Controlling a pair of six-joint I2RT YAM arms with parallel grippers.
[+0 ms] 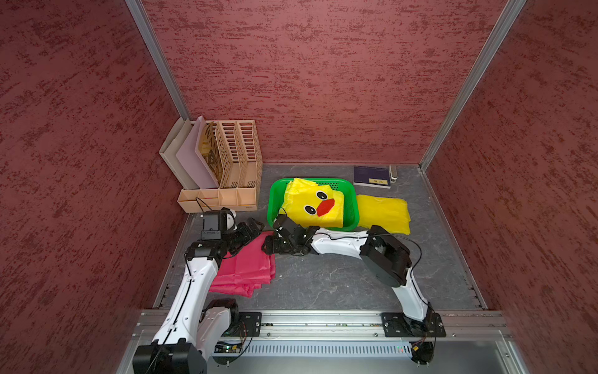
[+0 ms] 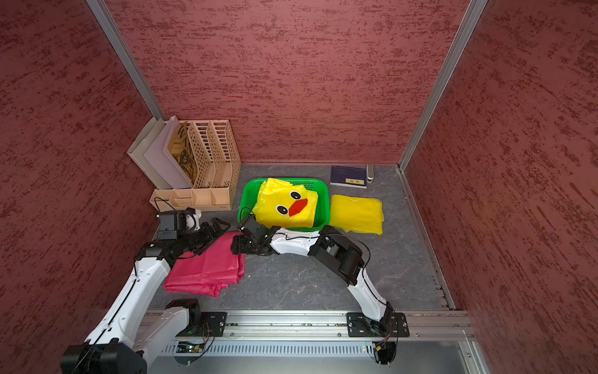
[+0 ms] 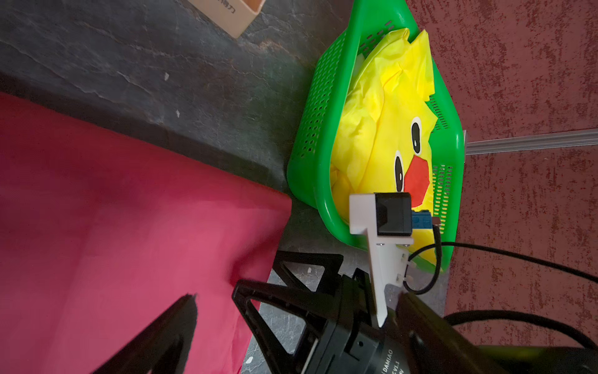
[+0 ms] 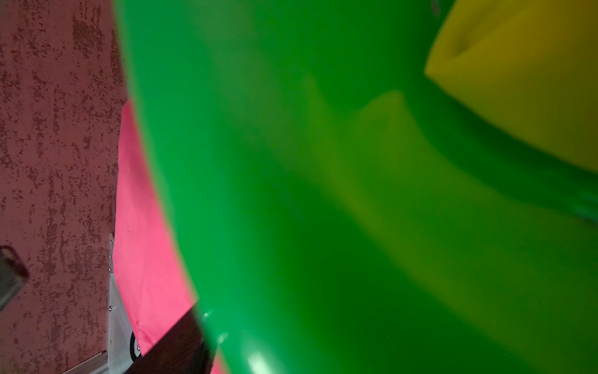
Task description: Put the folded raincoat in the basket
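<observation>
A red-pink folded raincoat (image 1: 246, 268) lies flat on the table at the left front. A yellow folded raincoat with a duck face (image 1: 314, 202) rests inside the green basket (image 1: 353, 215). My left gripper (image 1: 250, 232) is open above the back part of the red-pink raincoat. In the left wrist view, my right gripper stands open at that raincoat's right edge, its fingers apart; whether it touches the cloth I cannot tell. The basket's green rim (image 4: 205, 187) fills most of the right wrist view and hides much of that gripper.
To the right of the basket lies another folded yellow cloth (image 1: 384, 213). Behind it are a dark blue book (image 1: 370, 175) and a small grey object (image 1: 393, 172). A beige file rack (image 1: 249, 180) stands at the back left. The front right table (image 1: 336, 290) is clear.
</observation>
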